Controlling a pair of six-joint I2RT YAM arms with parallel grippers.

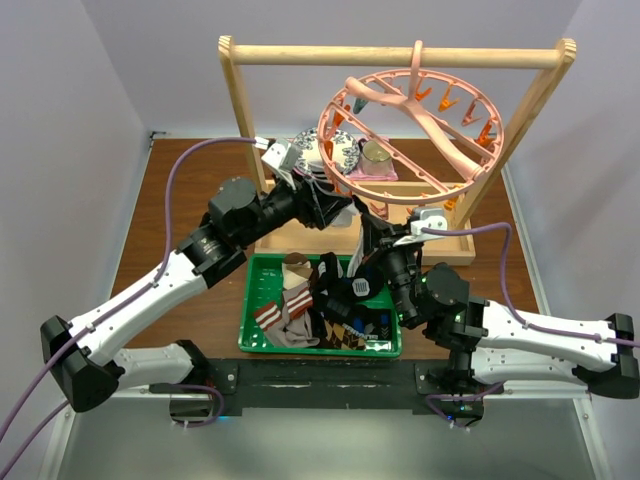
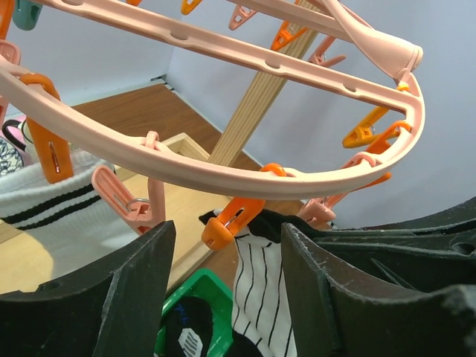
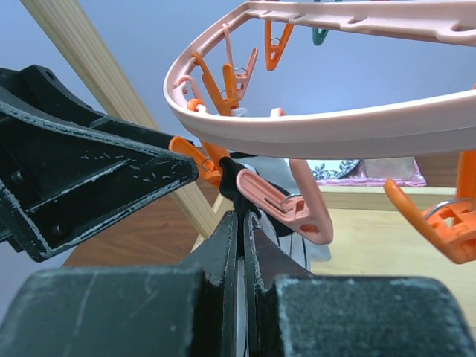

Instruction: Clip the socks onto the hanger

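The pink round hanger (image 1: pixel 440 180) hangs from the wooden rack, with pink and orange clips. In the right wrist view my right gripper is shut on a black-topped striped sock, held up beside a pink clip (image 3: pixel 282 204) and an orange clip. My left gripper is parted around that orange clip in its wrist view; whether it touches it I cannot tell. Another white striped sock (image 2: pixel 82 230) hangs at the left in that view.
A green tray (image 1: pixel 250 320) of loose socks sits below the rack (image 1: pixel 390 55). A patterned bowl (image 1: pixel 315 150) and cup stand behind. Both arms are close together under the hanger's front.
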